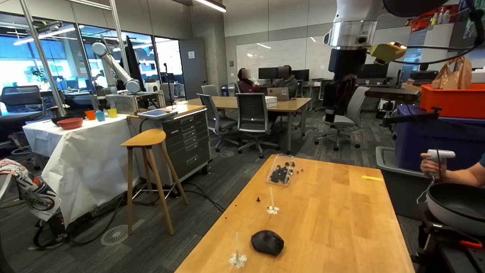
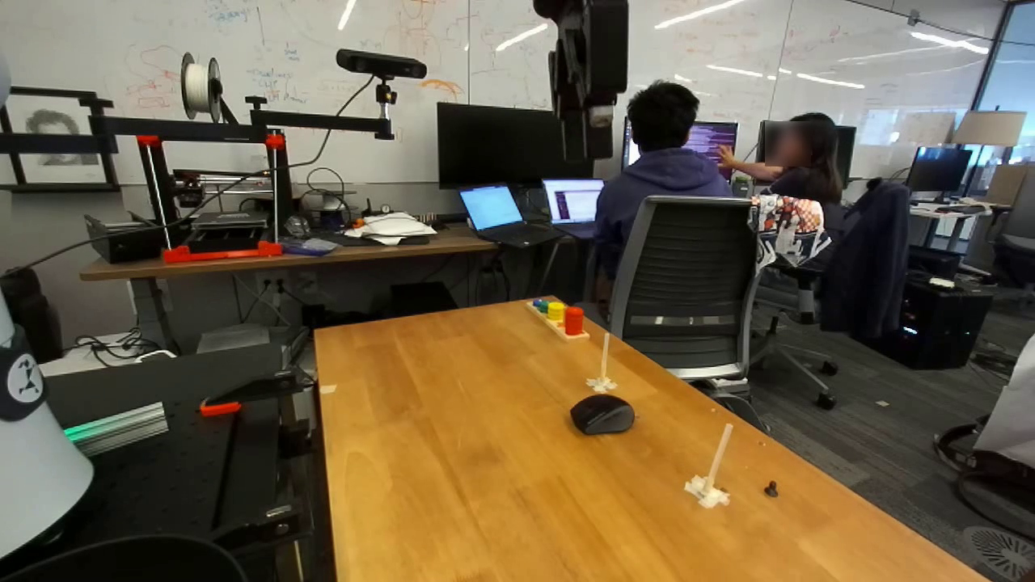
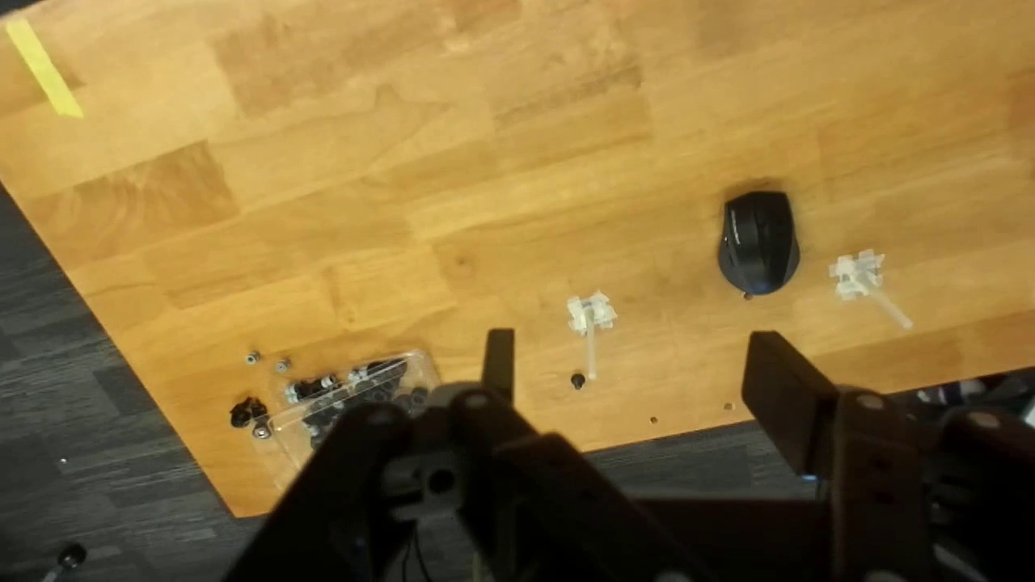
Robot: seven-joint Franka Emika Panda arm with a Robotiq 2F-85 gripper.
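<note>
High above the wooden table (image 1: 338, 204) hangs my gripper, its fingers (image 3: 500, 359) apart and nothing between them. Below, in the wrist view, a black mouse (image 3: 759, 242) rests on the wood. Two thin pale sticks stand taped to the table: one stick (image 3: 592, 349) left of the mouse, the other stick (image 3: 888, 305) right of it. A clear tray (image 3: 422, 373) of dark small parts lies at the table's corner, partly hidden behind my left finger. One small black piece (image 3: 578, 381) sits beside the left stick.
Several loose bits lie around the tray. A wooden board with coloured pegs (image 2: 572, 321) sits at the far edge in exterior view 2. Yellow tape (image 1: 371, 178) marks one corner. A chair (image 2: 684, 281) stands close to the edge. Much of the tabletop is bare.
</note>
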